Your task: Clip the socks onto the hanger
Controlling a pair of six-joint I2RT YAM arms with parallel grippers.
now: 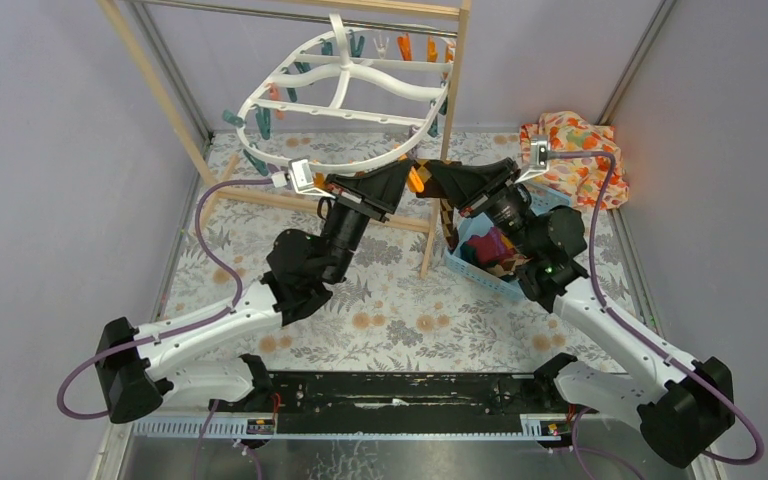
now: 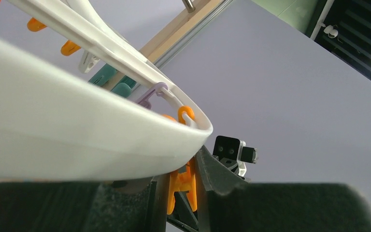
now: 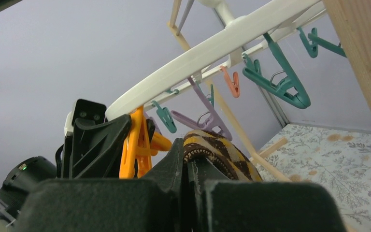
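The white oval hanger [image 1: 390, 85] hangs from the wooden stand with coloured clips. My left gripper [image 1: 400, 170] is shut on an orange clip [image 2: 188, 181] at the hanger's front right, seen close under the rim in the left wrist view. My right gripper is shut on a brown-and-yellow checked sock [image 3: 222, 154], which drapes down from it. The sock's held edge is just beside that orange clip and below a purple clip [image 3: 207, 108]. Whether the sock lies between the clip's jaws I cannot tell.
A blue basket [image 1: 475, 275] with more socks stands behind the right arm, and an orange patterned cloth [image 1: 580, 140] lies at the back right. The stand's wooden post [image 3: 357, 67] rises close to the right gripper. The front floor is clear.
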